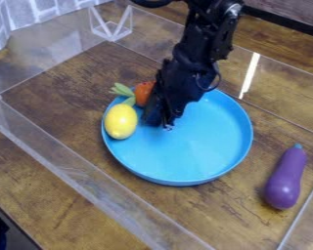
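Note:
A blue plate [186,152] rests on the wooden table, holding a yellow lemon-like object [120,120] at its left and an orange carrot-like thing with green leaves [142,93] at its back left. The black arm reaches down from the top. Its gripper [163,113] is low over the plate's back left, just right of the orange thing and partly hiding it. The fingertips are dark and bunched, and whether anything is between them cannot be made out.
A purple eggplant [285,178] lies on the table right of the plate. Clear plastic walls edge the workspace at the lower left and right. The upper left table has a small white frame standing on it.

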